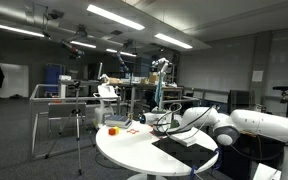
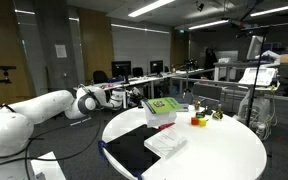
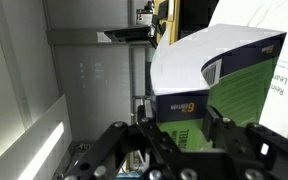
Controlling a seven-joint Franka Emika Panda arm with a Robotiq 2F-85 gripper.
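Observation:
A book or booklet with a green and white cover (image 2: 165, 107) hangs tilted above the table in exterior view 2. In the wrist view, the green part (image 3: 239, 100) and a curved white part (image 3: 199, 62) fill much of the picture, with printed lettering on them. My gripper is shut on this book; the dark gripper parts show along the lower edge. The exact contact of the fingers is hard to make out. From exterior view 1, the gripper end is small and partly lost against the background.
A white block or stack of paper (image 2: 166, 141) lies on the round white table (image 2: 229, 155), beside a black mat (image 2: 131, 151). Red and yellow blocks (image 2: 198, 121) stand near the far side. Bare table surrounds them at the right. A tripod (image 1: 79, 115) stands outside the table.

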